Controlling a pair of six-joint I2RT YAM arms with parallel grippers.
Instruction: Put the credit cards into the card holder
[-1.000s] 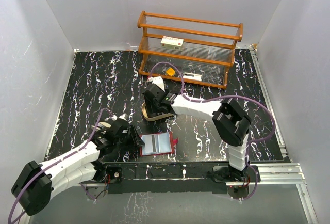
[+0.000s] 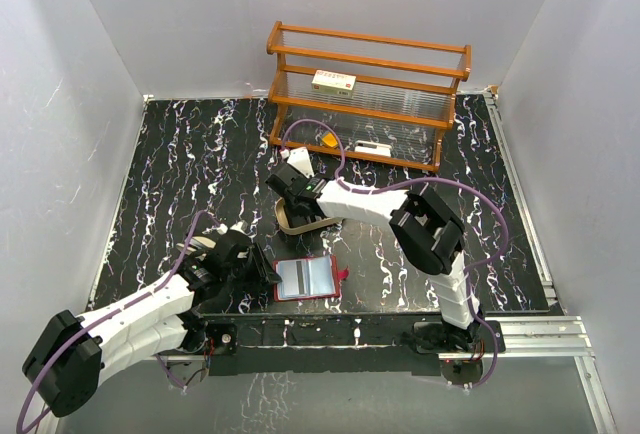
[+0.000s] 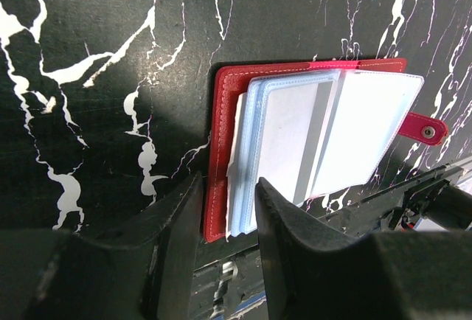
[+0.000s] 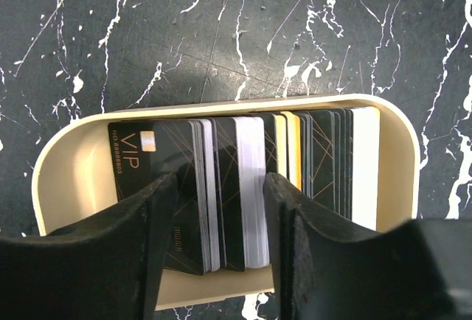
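The red card holder with clear sleeves lies open near the front edge. My left gripper is at its left edge, fingers a little apart around that edge. A beige tray holds a row of black, white and yellow cards. My right gripper is over the tray, fingers apart at the cards; whether anything is pinched between them I cannot tell. In the top view the right arm hides much of the tray.
A wooden rack with a small box stands at the back. The marble table is clear at the back left and on the right.
My right arm has shifted slightly left, toward the left part of the tray. The left arm and the card holder look almost unmoved.
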